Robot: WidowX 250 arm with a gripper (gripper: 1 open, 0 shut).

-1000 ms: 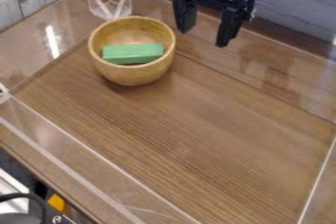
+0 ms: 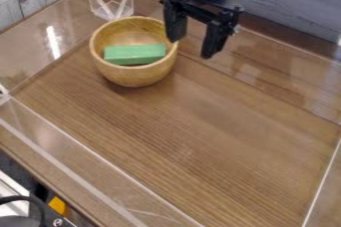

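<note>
A yellow bowl (image 2: 134, 75) sits on the wooden table (image 2: 186, 151) at upper left, with a green block (image 2: 135, 54) inside it. The black gripper (image 2: 196, 30) hangs just right of the bowl and above it, open, its two fingers spread wide apart, nothing visible between them.
A clear plastic V-shaped object (image 2: 111, 2) stands behind the bowl at the back left. The middle, front and right of the table are clear. A wall runs along the back.
The gripper has shifted to the left toward the bowl over the last second. The bowl and green block look unmoved.
</note>
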